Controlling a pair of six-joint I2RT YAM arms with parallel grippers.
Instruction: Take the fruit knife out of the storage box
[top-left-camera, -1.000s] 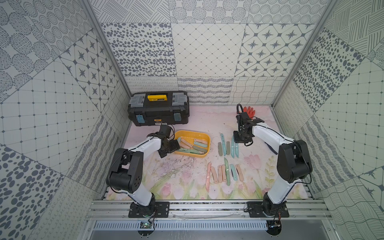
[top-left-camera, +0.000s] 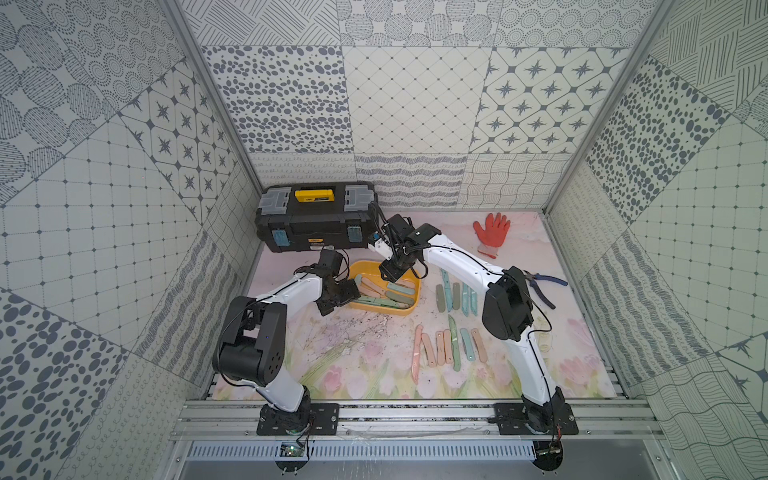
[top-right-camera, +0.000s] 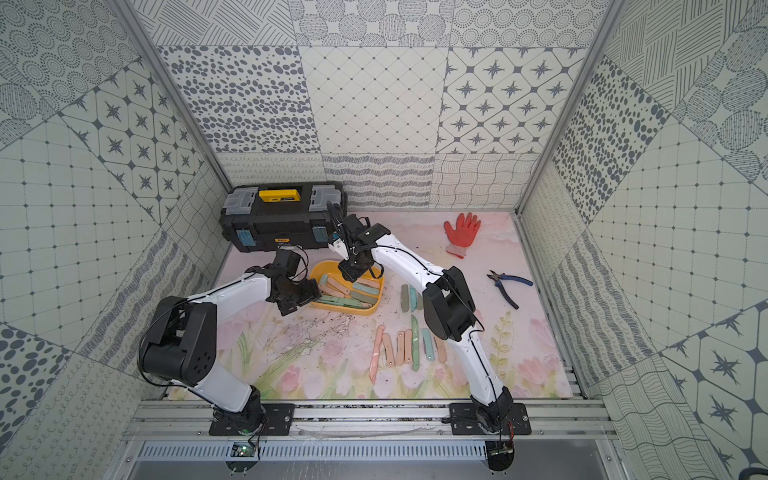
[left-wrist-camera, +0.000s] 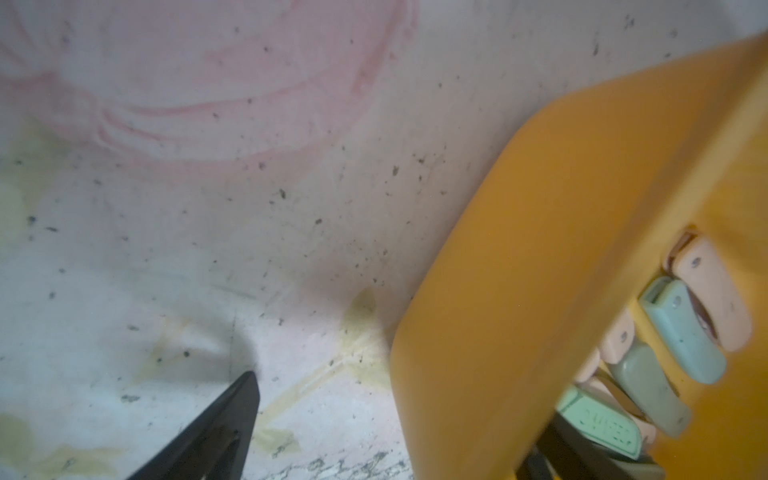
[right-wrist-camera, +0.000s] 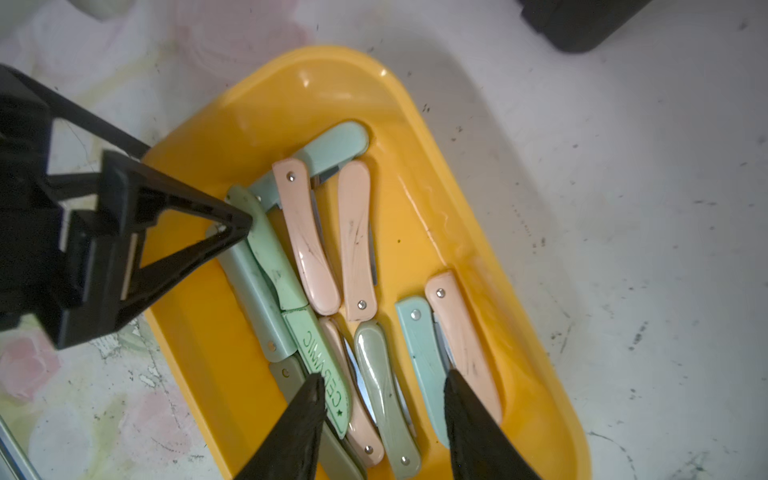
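Note:
The yellow storage box holds several folded knives, among them a pale green knife marked CERAMIC, a pink knife and a blue knife. My left gripper is open at the box's left end, with the box wall near one finger in the left wrist view. My right gripper hangs open over the box, holding nothing, its fingertips above the knives in the right wrist view. Which knife is the fruit knife, I cannot tell.
A black toolbox stands behind the box. Knives lie in rows to the right, with pliers and a red glove beyond. The table's front left is clear.
My right arm has swung left from above the knives on the table to over the storage box. The left arm has not moved.

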